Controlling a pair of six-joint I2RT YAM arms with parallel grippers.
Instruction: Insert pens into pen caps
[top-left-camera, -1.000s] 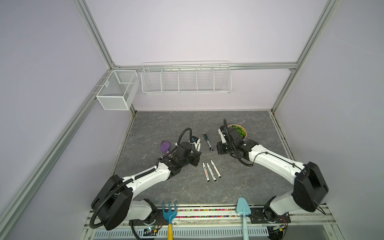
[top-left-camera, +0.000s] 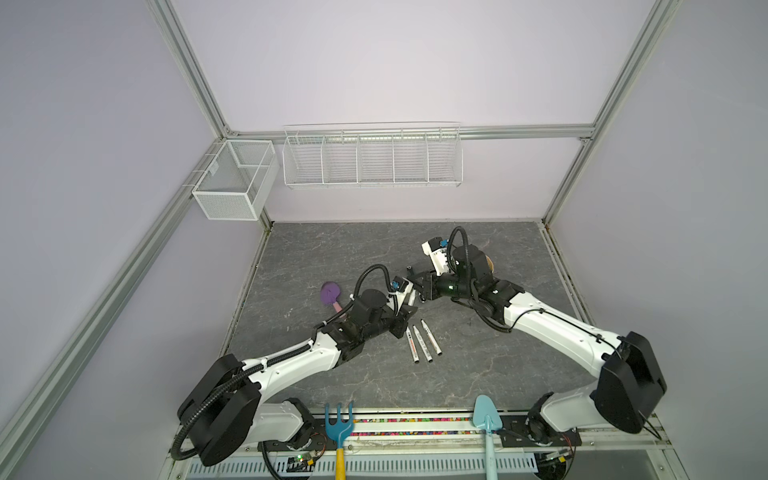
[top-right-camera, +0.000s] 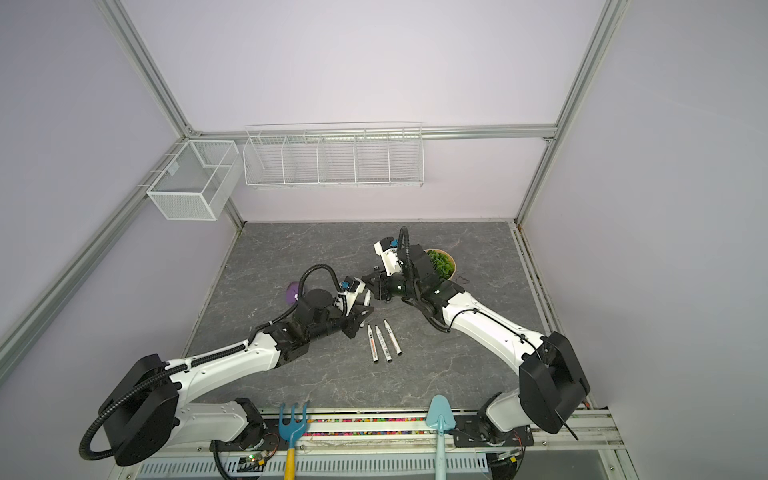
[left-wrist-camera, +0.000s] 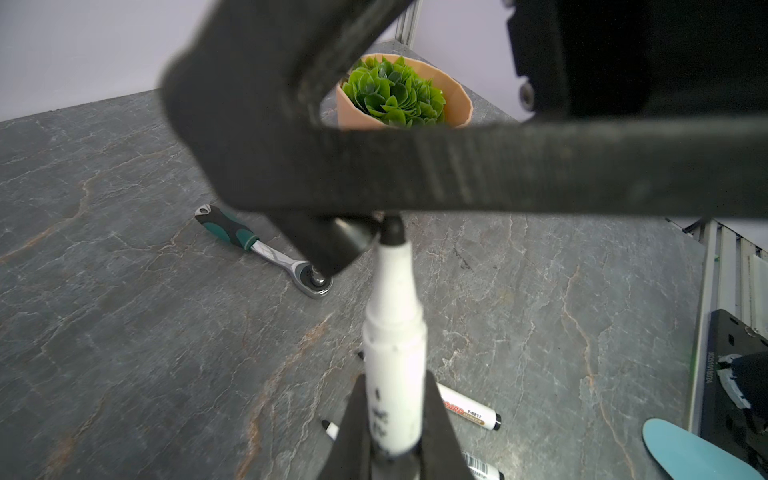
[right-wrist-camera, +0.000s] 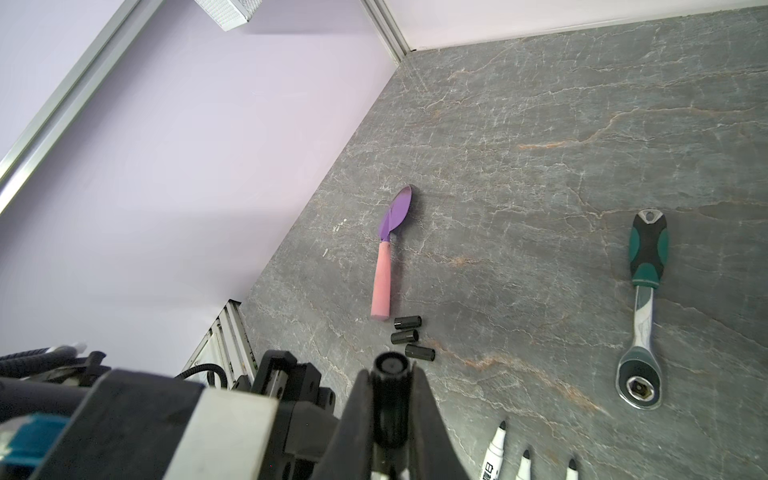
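Note:
My left gripper is shut on an upright white pen (left-wrist-camera: 393, 352), whose black tip rises just under my right gripper in the left wrist view. My right gripper is shut on a black pen cap (right-wrist-camera: 392, 392). The two grippers meet above the table's middle; whether the tip is inside the cap is hidden. Several white pens (top-left-camera: 424, 344) lie in a row in front of them. In the right wrist view several loose black caps (right-wrist-camera: 406, 322) lie near a spoon.
A ratchet wrench (right-wrist-camera: 644, 320) lies behind the grippers, a purple-and-pink spoon (right-wrist-camera: 382, 272) to the left, a plant pot (left-wrist-camera: 448, 96) at back right. White baskets (top-left-camera: 372, 160) hang on the walls. The front table is clear apart from the pens.
Over the last second both arms have moved up and toward each other, the right one leftward, bringing the two grippers together.

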